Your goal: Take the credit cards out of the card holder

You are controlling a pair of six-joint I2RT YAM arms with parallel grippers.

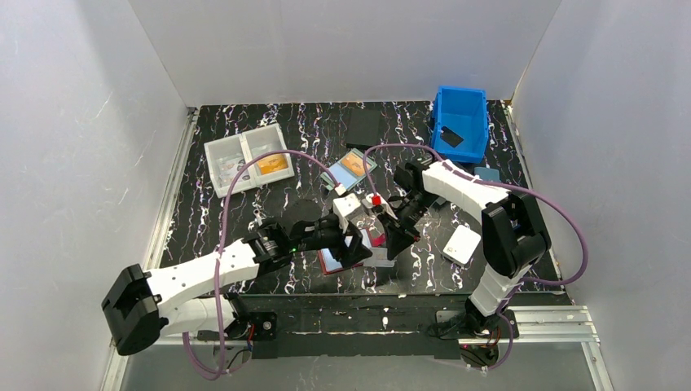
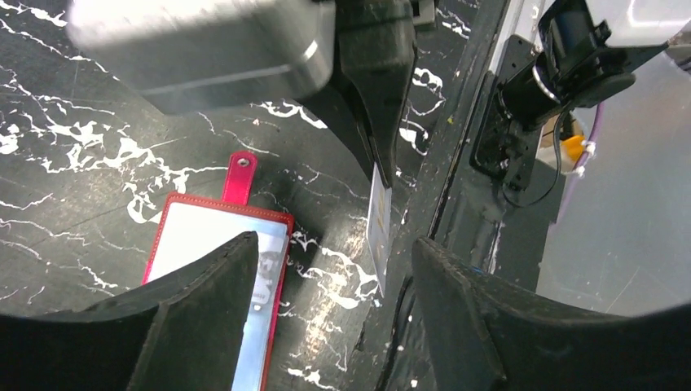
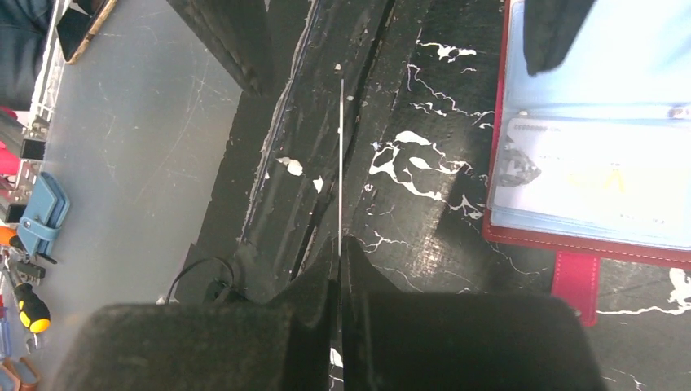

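Observation:
A card stands edge-on in my right gripper, shut on it, seen as a thin line in the right wrist view. The red card holder (image 3: 587, 204) lies open on the marble table below, a white card (image 3: 595, 171) in its sleeve and a red strap (image 2: 239, 179) sticking out. My left gripper is part open, its fingers apart on either side of the held card's lower end, nothing visibly clamped between them.
A second holder (image 1: 338, 175), a white two-section tray (image 1: 213, 159), a black box (image 1: 363, 122), a blue bin (image 1: 456, 98) and a white case (image 1: 461, 244) surround the work spot. The table's front edge is close.

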